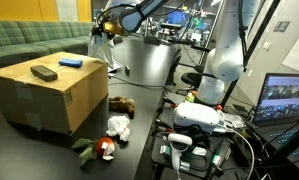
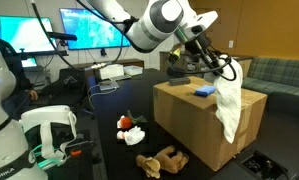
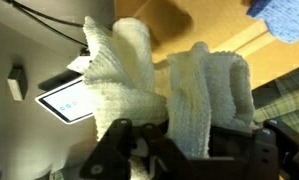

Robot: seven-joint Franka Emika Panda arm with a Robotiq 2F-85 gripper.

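A white cloth (image 2: 229, 97) hangs from my gripper (image 2: 227, 64), which is shut on it beside the right end of the cardboard box (image 2: 194, 125). In the wrist view the bunched cloth (image 3: 189, 100) covers most of the space between the fingers and hides the fingertips. From the other side, the cloth (image 1: 101, 46) shows pale at the box's back right corner, high beside the top. A blue folded item (image 1: 70, 62) and a dark flat object (image 1: 44, 73) lie on the box top.
On the dark tabletop beside the box lie a brown plush toy (image 2: 162, 162), a white-and-pink toy (image 2: 135, 137) and a red ball-like toy (image 2: 124, 122). A black-and-white tablet-like thing (image 2: 264, 166) rests at the box's right foot. A green-patterned sofa (image 1: 39, 38) stands behind.
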